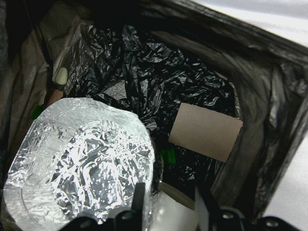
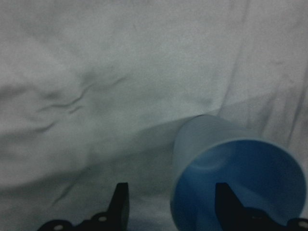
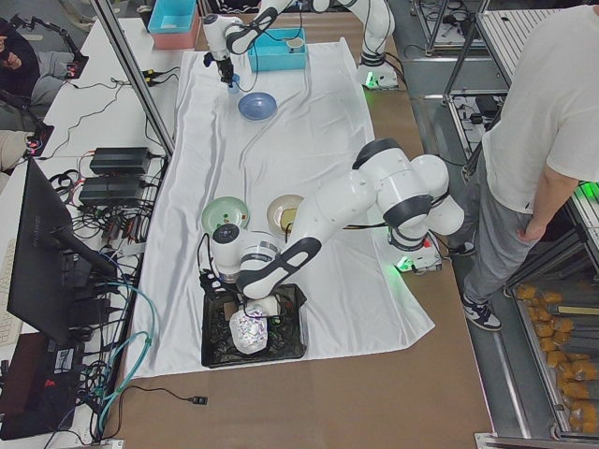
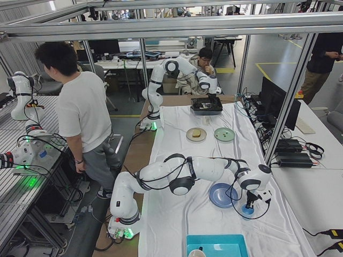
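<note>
A black-lined bin (image 3: 215, 341) holds a crumpled foil dish (image 1: 82, 159), a cardboard piece (image 1: 204, 132) and small scraps. My left gripper is down over the bin at the dish's edge, fingers apart; whether it grips the dish is unclear. At the far end, my right gripper stands open around the rim of a light blue cup (image 2: 240, 187), one finger over its mouth. The cup lies low on the white cloth.
A green plate (image 4: 224, 134), a beige plate (image 4: 196, 138) with a yellow item and a blue plate (image 4: 220, 195) sit along the cloth. A turquoise tray (image 4: 217, 241) is beside the right arm. A person stands beside the table.
</note>
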